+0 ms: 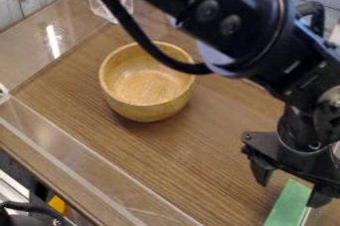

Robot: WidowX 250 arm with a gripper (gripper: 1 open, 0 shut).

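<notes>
My black gripper is at the right, low over the table, its fingers open above a green rectangular object at the bottom right edge of the view. The upper part of the green object is partly hidden behind the fingers; whether they touch it I cannot tell.
A wooden bowl sits on the wooden table at the upper left. A clear bracket stands at the back left. The middle of the table is clear. Clear panels line the left and front edges.
</notes>
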